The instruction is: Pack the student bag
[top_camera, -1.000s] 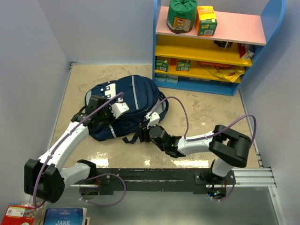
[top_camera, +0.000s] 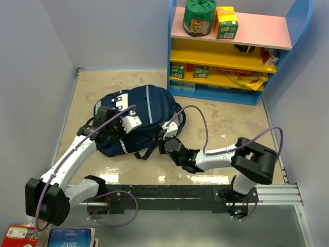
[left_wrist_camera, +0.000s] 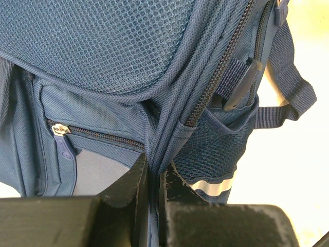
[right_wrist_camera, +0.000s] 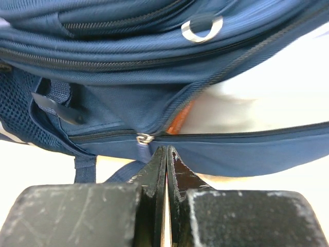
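The navy backpack (top_camera: 136, 105) lies on its side on the tan floor. In the left wrist view, my left gripper is shut on a fold of the backpack's fabric (left_wrist_camera: 169, 131) beside a zipper track. My right gripper is shut, with nothing between its fingers. Just left of those fingertips hangs the zipper pull (right_wrist_camera: 143, 149) from its metal slider (right_wrist_camera: 144, 138), outside the fingers. Right of the slider the zipper gapes, showing white contents (right_wrist_camera: 231, 110) and a bit of orange (right_wrist_camera: 180, 118).
A blue shelf (top_camera: 216, 93) with boxes and packets stands at the back right. Books (top_camera: 72, 237) lie at the front left corner. A loose strap (right_wrist_camera: 85, 167) hangs below the bag. Bare floor (top_camera: 231, 123) stretches to the right.
The right arm shifted right. My right gripper snapped shut right next to the zipper pull without catching it. The left gripper keeps its hold.
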